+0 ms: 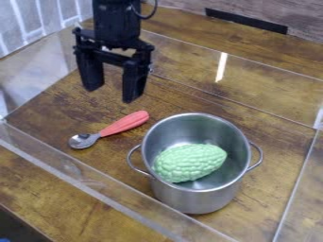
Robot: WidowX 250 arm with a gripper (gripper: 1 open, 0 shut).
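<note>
My black gripper [111, 76] hangs open in the upper left, above the wooden table, with nothing between its fingers. Below it lies a spoon [124, 124] with a red handle and a metal bowl end, pointing down-left. On the right of the spoon stands a steel pot [202, 195] with two handles, holding a pale green bumpy vegetable [188, 162] that looks like corn or a gourd.
Clear plastic walls run along the left and front of the work area. The wooden table [252, 85] is free at the back right and around the gripper. A black strip lies at the back.
</note>
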